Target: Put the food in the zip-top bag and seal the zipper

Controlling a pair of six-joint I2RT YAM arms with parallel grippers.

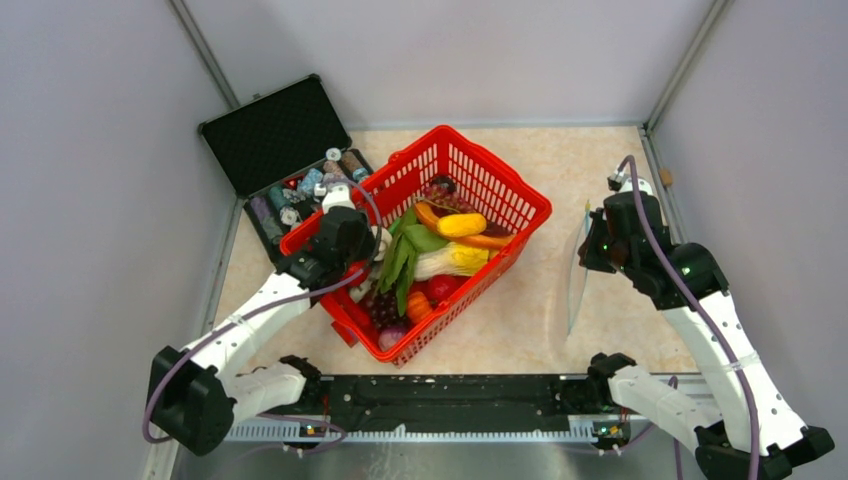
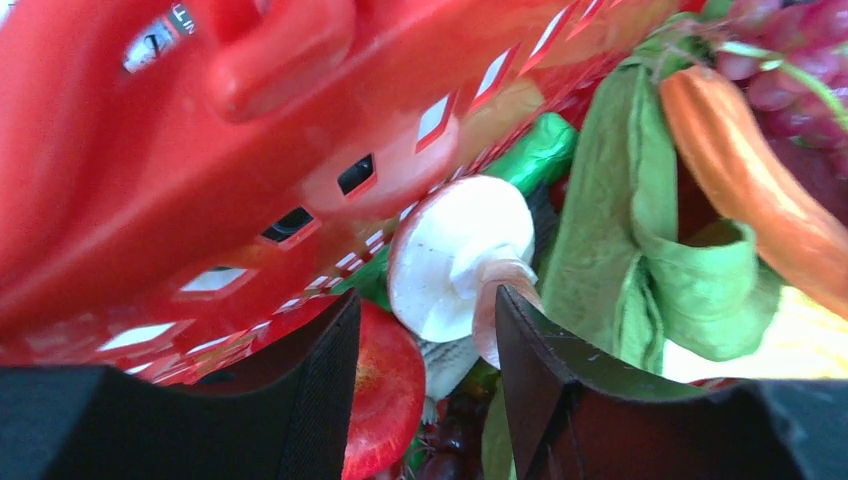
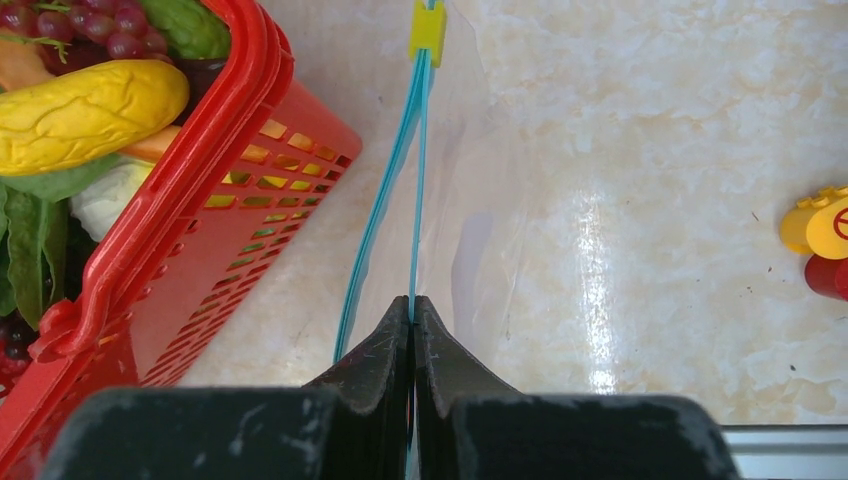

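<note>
A red basket [image 1: 478,160] full of toy produce fills the middle. My left gripper is inside its left side, fingers apart with a white mushroom [image 2: 455,240] just beyond and partly between them; whether they touch it is unclear. A red tomato [image 2: 375,390] lies beside the left finger. In the right wrist view, my right gripper is shut on the thin blue zipper edge of a clear zip top bag [image 3: 460,180], with a yellow slider [image 3: 428,35] at the far end.
An open black case [image 1: 270,135] with small wrapped items stands at the back left. Small yellow [image 3: 810,225] and red objects lie at the right edge in the right wrist view. The table is bare between the bag and the basket.
</note>
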